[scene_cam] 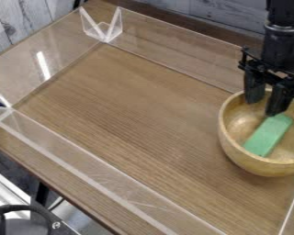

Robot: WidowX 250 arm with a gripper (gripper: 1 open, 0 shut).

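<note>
A wooden bowl (239, 153) stands at the right of the table, with a green rectangular block (268, 136) lying inside it. My black gripper (266, 97) hangs over the back part of the bowl, its fingers pointing down beside the block's upper end. How far the fingers stand apart is hard to make out, and I see nothing clearly held between them.
The wooden tabletop (113, 110) is bare across the middle and left. Clear plastic edging runs along its sides, with a clear bracket (102, 27) at the back left. A black round object (15, 223) is at the bottom left.
</note>
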